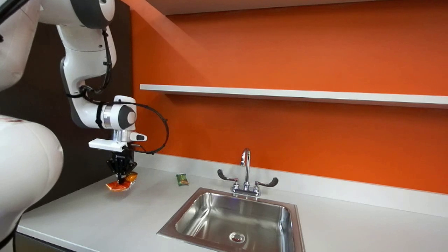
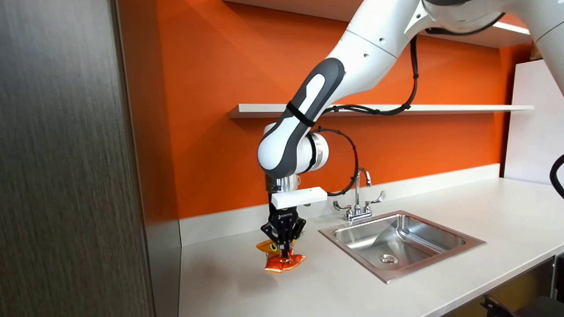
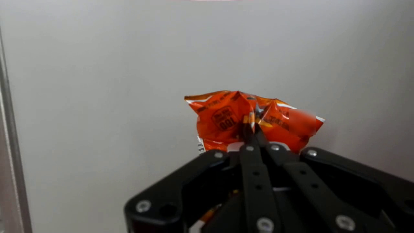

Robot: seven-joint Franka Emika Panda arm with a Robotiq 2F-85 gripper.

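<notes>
An orange-red snack packet point(image 3: 223, 118), crinkled and pinched near its middle, hangs from my gripper. The black fingers are shut on it, and its two ends spread out to either side. In exterior view 1 the packet point(image 1: 118, 186) shows below the gripper point(image 1: 121, 180), over the left part of the counter. Exterior view 2 has the packet point(image 2: 280, 262) under the gripper point(image 2: 285, 256), seemingly a little above the counter. Part of the wrapper is hidden behind the fingers.
A small green packet point(image 1: 182, 180) lies on the counter point(image 1: 105, 218) near the back wall. Right of it are a steel sink point(image 1: 168, 226) and a faucet point(image 1: 246, 168) with two handles. A dark panel point(image 2: 68, 158) borders the left side; a white shelf point(image 1: 294, 93) runs above.
</notes>
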